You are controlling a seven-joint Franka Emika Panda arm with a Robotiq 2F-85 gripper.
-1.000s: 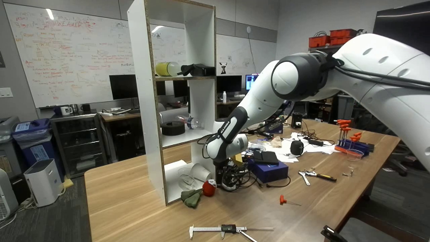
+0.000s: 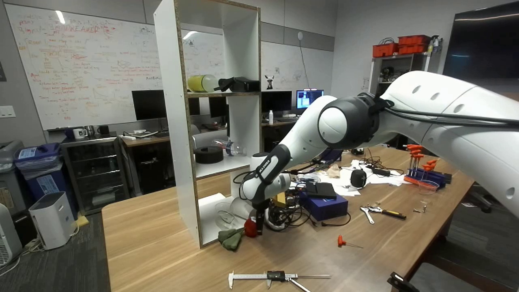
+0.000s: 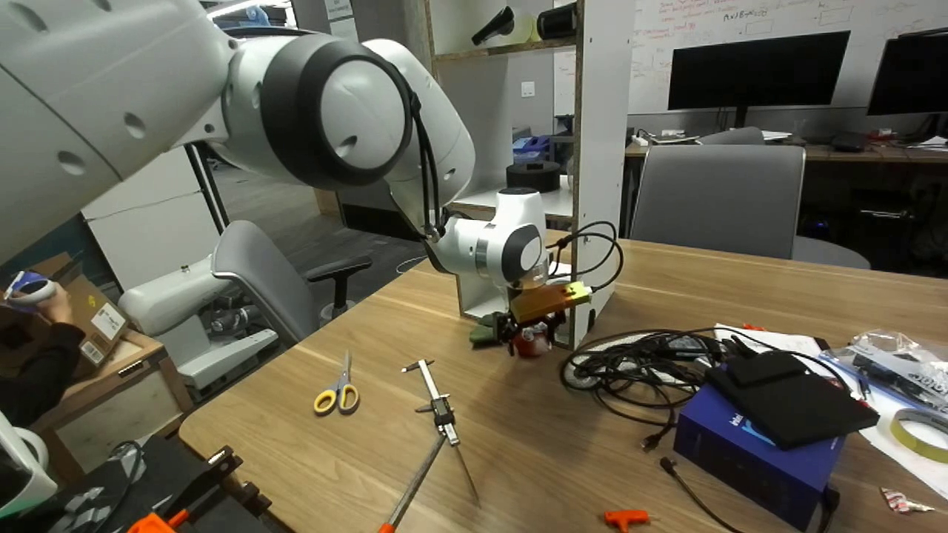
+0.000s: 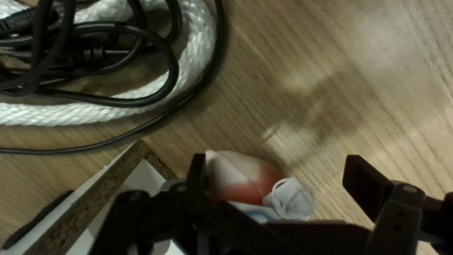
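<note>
A red soft toy (image 2: 250, 228) with a green part (image 2: 230, 239) lies on the table at the front of the white shelf unit's bottom compartment. My gripper is open and low over the toy, pointing down. In the wrist view the toy's red and white fabric (image 4: 250, 172) and a grey-white tuft (image 4: 293, 199) show between the fingers, nearer the left one. Its lower part is hidden behind the gripper body. Exterior view 2 has the gripper (image 3: 535, 336) in front of the red toy; contact cannot be made out.
The shelf unit's edge (image 4: 102, 199) is close beside the left finger. Black cables (image 2: 287, 214) and white rope (image 4: 193, 55) lie nearby, with a blue box (image 2: 322, 206) beyond. Calipers (image 2: 275, 275), scissors and orange-handled tools (image 3: 338, 394) rest on the front table.
The arm has come lower and shifted left in exterior view 1. Its gripper has moved from behind and beside the red toy to right over it. The toy appears unmoved.
</note>
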